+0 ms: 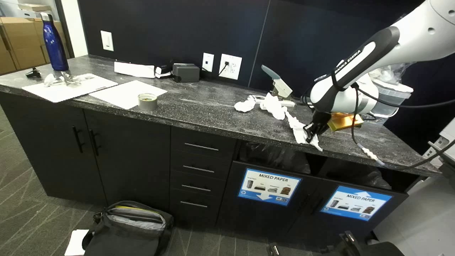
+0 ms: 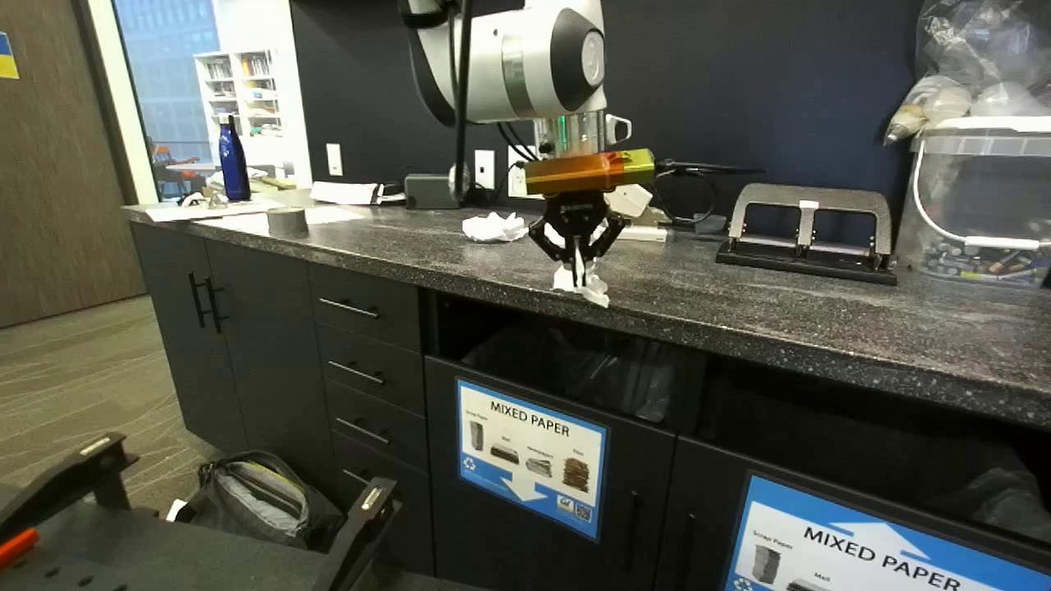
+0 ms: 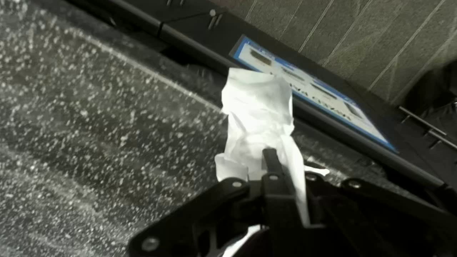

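Note:
A long crumpled white paper (image 3: 257, 102) is pinched in my gripper (image 2: 579, 281), which is shut on it close to the counter's front edge. In the wrist view one black finger (image 3: 272, 162) presses against the paper, and the paper's far end reaches over the edge. Exterior view 1 has the same paper (image 1: 297, 128) stretched out to the left of the gripper (image 1: 310, 136). More crumpled white paper (image 1: 273, 106) lies behind it on the counter, with a smaller wad (image 1: 245, 104) to its left.
Open bin slots (image 1: 273, 157) lie under the counter edge, above the "MIXED PAPER" signs (image 1: 269, 187). Behind the gripper stands a white stapler-like device (image 1: 281, 87). A hole punch (image 2: 810, 231) and a clear bucket (image 2: 985, 197) are to the right. A tape roll (image 1: 147, 102) sits left.

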